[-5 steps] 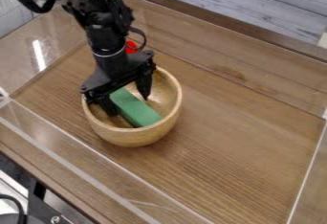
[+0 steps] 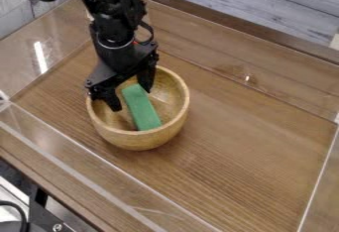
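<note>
A wooden bowl (image 2: 169,129) sits on the wooden table, left of centre, with a green block (image 2: 142,109) lying inside it. My black gripper (image 2: 125,76) hangs over the bowl's back left, its fingers spread apart with the block below and between them toward the front; no grip on the block shows.
A small red object (image 2: 141,52) is partly hidden behind the arm. The table's right half (image 2: 252,137) is clear. A white slatted surface (image 2: 265,8) lies beyond the back edge, and cables run at the lower left.
My gripper has risen and moved back from low in the bowl, its fingers now higher. More of the green block shows, tilted more toward upright in the view.
</note>
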